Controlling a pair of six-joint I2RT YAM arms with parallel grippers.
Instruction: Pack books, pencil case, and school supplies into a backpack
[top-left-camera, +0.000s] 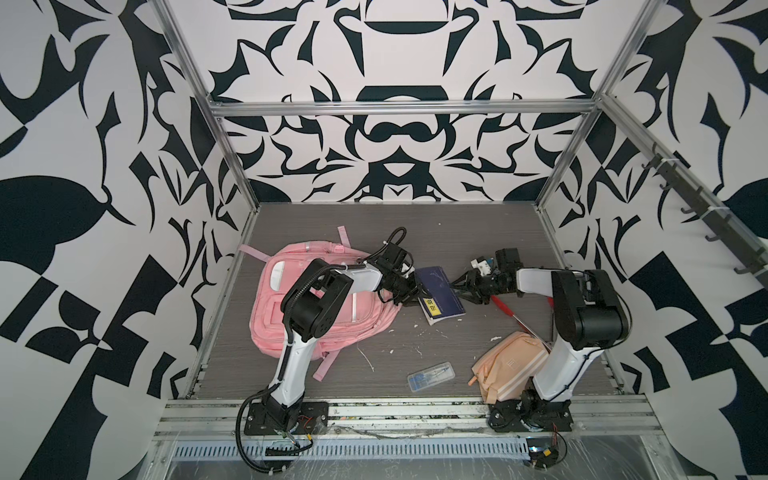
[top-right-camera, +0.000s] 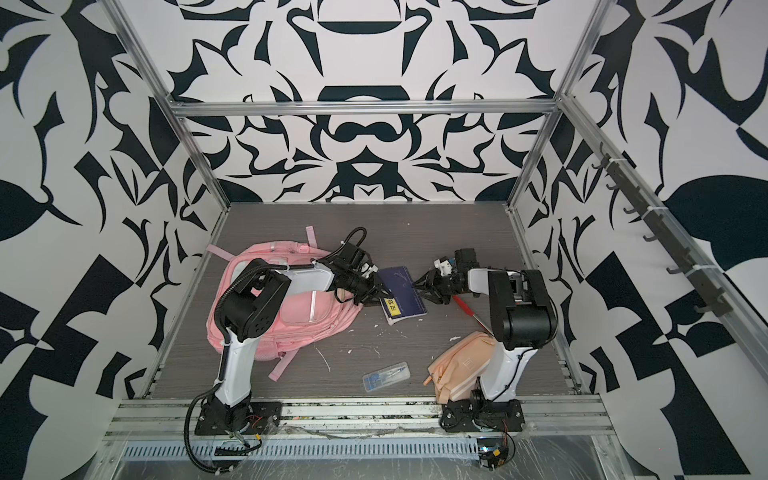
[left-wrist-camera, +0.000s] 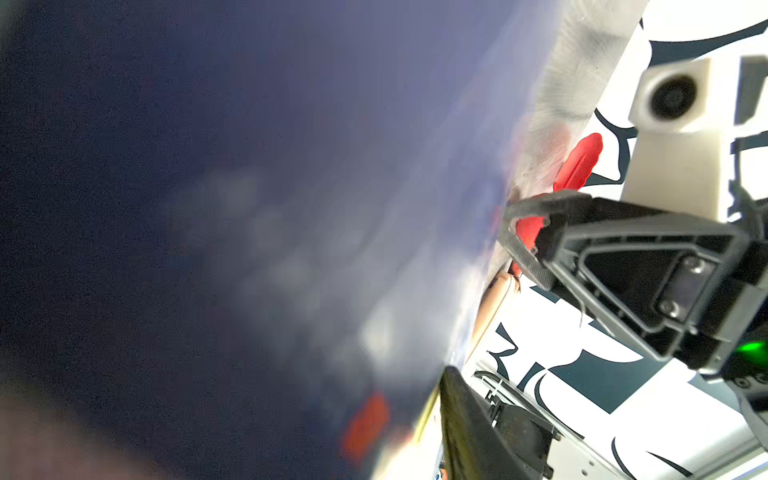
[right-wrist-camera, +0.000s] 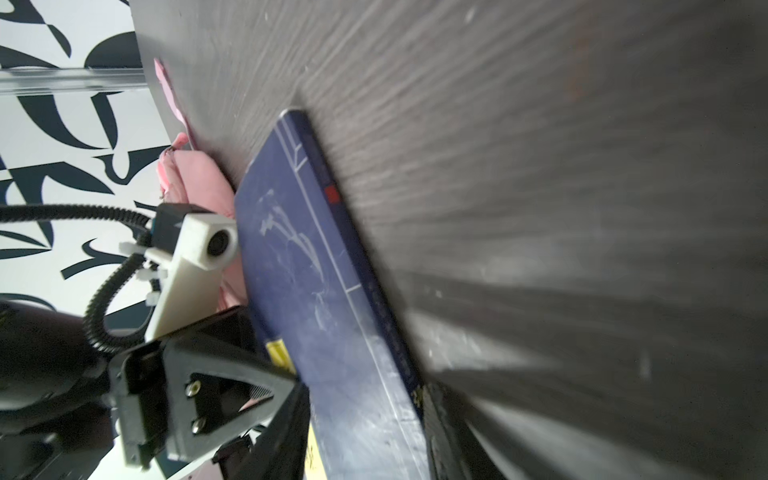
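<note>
The dark blue book (top-left-camera: 438, 288) lies between my arms, its yellow label near the front-left corner. At its left edge is my left gripper (top-left-camera: 420, 292); the book's cover (left-wrist-camera: 264, 200) fills most of the left wrist view. One dark finger (left-wrist-camera: 464, 416) shows there, so how far the fingers stand apart is hidden. My right gripper is shut on the book's right edge, by the spine. The pink backpack (top-left-camera: 344, 312) lies under my left arm. A clear case (top-left-camera: 430, 376) of small supplies and a peach pencil case (top-left-camera: 512, 368) rest near the front.
A red-handled tool (top-left-camera: 504, 305) lies beneath my right arm, beside the pencil case. White scraps are scattered over the table (top-left-camera: 472, 224), whose back part is clear. A metal rail borders the front edge.
</note>
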